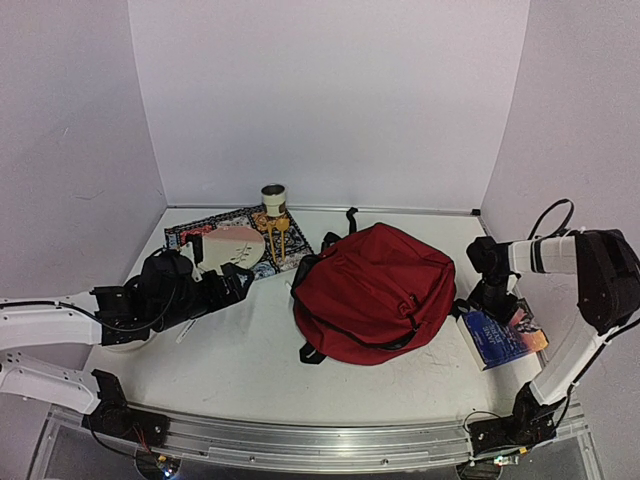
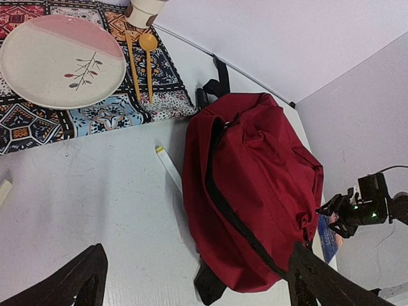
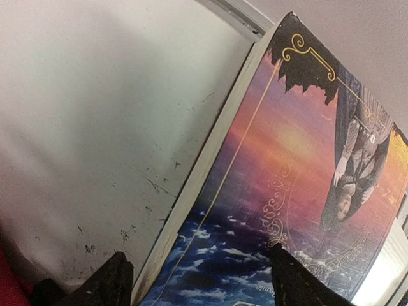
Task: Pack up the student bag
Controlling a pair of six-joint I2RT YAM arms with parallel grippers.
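Observation:
In the middle of the table lies a red backpack [image 1: 375, 290], with a black zipper line [image 2: 233, 217] along its side. To its right a thick book [image 1: 498, 342] with a blue and orange cover lies tilted, its right end raised against the wall. My right gripper [image 1: 484, 307] is over the book's far part, open. In the right wrist view, one of its fingers [image 3: 115, 280] is by the page edge of the book [image 3: 287, 159] and the other is over the cover; nothing is gripped. My left gripper hangs open and empty over the left part of the table, apart from the bag.
At the back left, a patterned mat [image 1: 290, 255] carries a plate [image 1: 232, 247], a wooden spoon and stick [image 2: 148, 44], and a cup [image 1: 273, 200]. A slim white stick with a yellow end [image 2: 169, 167] lies by the bag. Walls close in the back and sides.

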